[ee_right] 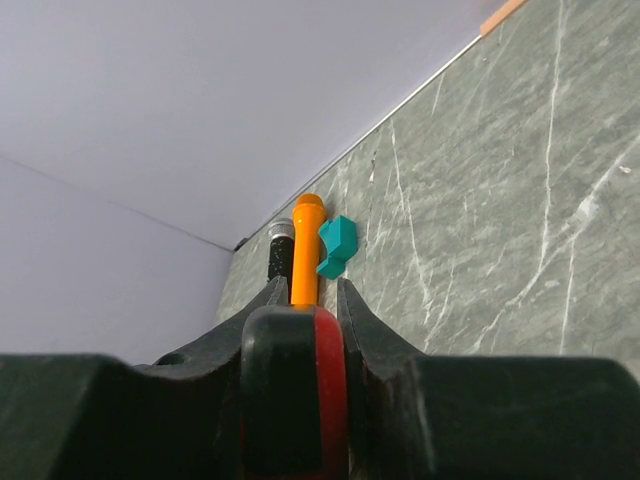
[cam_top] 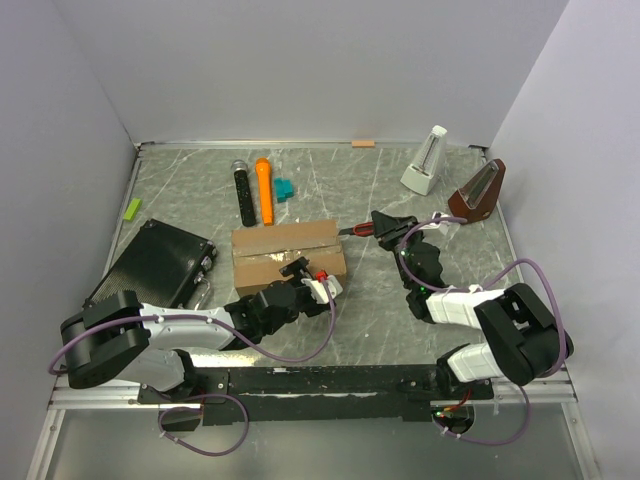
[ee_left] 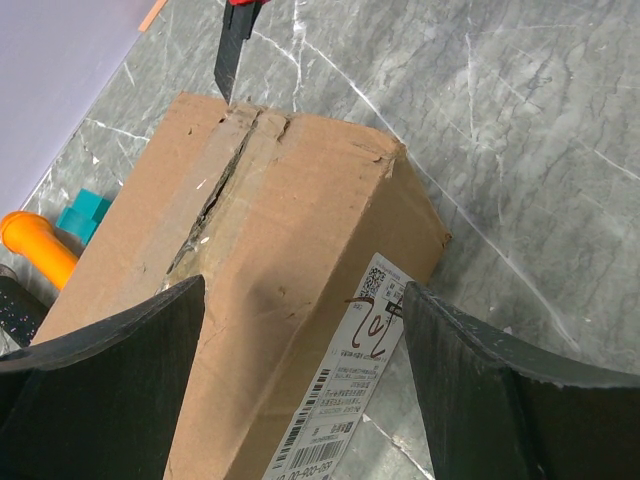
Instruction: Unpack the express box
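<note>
A taped cardboard box lies mid-table, its top tape slit along part of the seam, with a shipping label on one side. My left gripper is over the box, open, its fingers either side of it in the wrist view. My right gripper is shut on a red-and-black knife, whose blade points at the box's right end, at the taped seam.
A black case lies at left. Black and orange microphones, a teal block and a green block are behind. Two metronomes stand at back right. Table between them is clear.
</note>
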